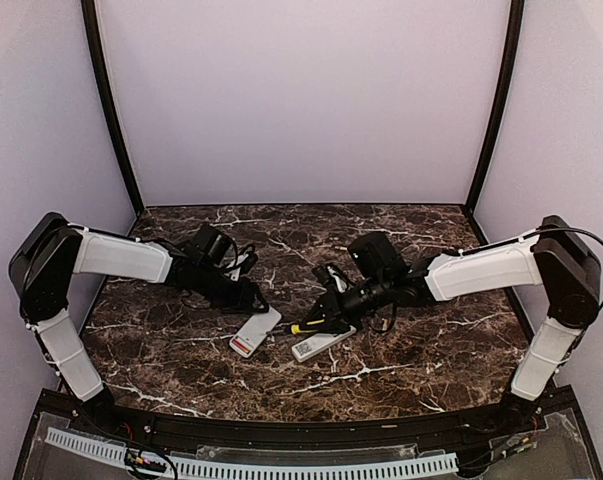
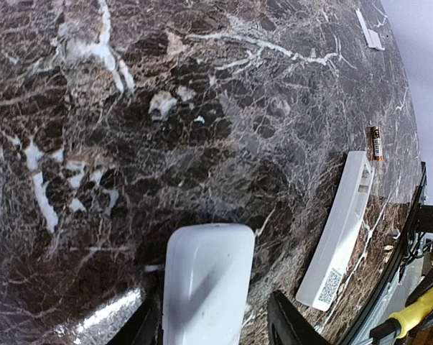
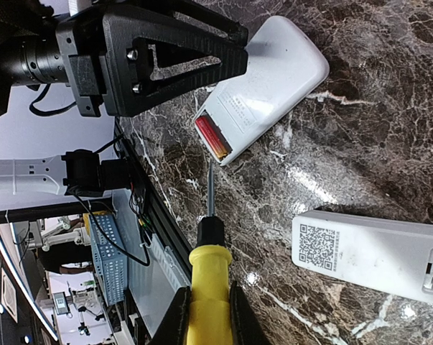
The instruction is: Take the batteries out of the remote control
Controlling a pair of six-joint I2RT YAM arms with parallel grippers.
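A white remote control (image 1: 255,332) lies on the marble table, its battery compartment facing the front. In the right wrist view a red battery (image 3: 212,136) shows inside that compartment. My left gripper is open over the remote's far end, one finger to each side; whether they touch it I cannot tell. A yellow-handled screwdriver (image 3: 210,287) is held in my right gripper, which is shut on its handle. Its thin metal tip points at the compartment end, close to the remote's edge.
A second white device (image 3: 367,248) with a printed code lies to the right, partly under the right arm in the top view. Beyond it, a loose battery (image 2: 376,143) rests on the table. The back of the table is clear.
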